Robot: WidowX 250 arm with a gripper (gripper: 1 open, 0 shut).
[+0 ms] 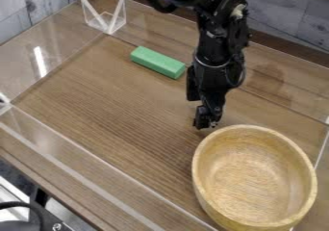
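Observation:
My black gripper (pixel 206 105) hangs low over the wooden table in the middle-right, open, its fingertips near the surface just above the wooden bowl (pixel 255 177). Whether anything small lies between the fingers cannot be made out against the dark arm. A green block (pixel 157 62) lies on the table to the upper left of the gripper, apart from it.
A clear V-shaped plastic piece (pixel 106 15) stands at the back left by the wall. The left and middle of the table (pixel 103 129) are bare. A dark cable runs at the lower left corner.

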